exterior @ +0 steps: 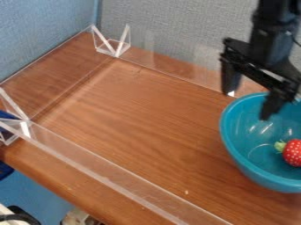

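My black gripper (249, 90) hangs over the back-left rim of a blue bowl (245, 157) at the right, open, with its fingers pointing down; it is slightly blurred. Inside the bowl, on its right side, lies a red strawberry (291, 153) with a green top, below the gripper and apart from it.
A wooden surface (129, 132) fills the middle and left, bare and free. Clear low walls (112, 183) edge it along the front left and back, with white corner brackets (112, 42) at the left corners.
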